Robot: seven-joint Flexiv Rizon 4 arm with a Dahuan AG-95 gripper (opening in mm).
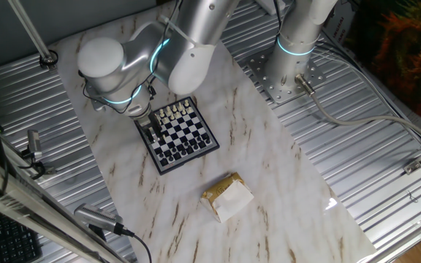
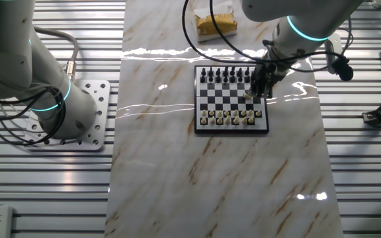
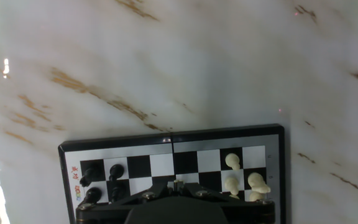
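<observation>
A small chessboard (image 1: 179,136) lies flat on the marble-patterned table. White pieces (image 2: 227,118) stand along one side and black pieces (image 2: 225,75) along the opposite side, with mostly empty squares between. My gripper (image 1: 156,134) points down over the board's edge. In exterior view 2, a pale piece (image 2: 248,95) stands out in the middle, right at the gripper's fingertips; whether it is gripped or merely beside them cannot be made out. The wrist view has the dark gripper body across its bottom, hiding much of the board, and the fingertips do not show clearly.
A gold-and-white packet (image 1: 227,196) rests on the table apart from the board. Bare marble (image 2: 177,178) surrounds the board. Beyond the table edges is ribbed metal decking (image 1: 371,168). A dark cable (image 2: 204,49) loops down near the gripper.
</observation>
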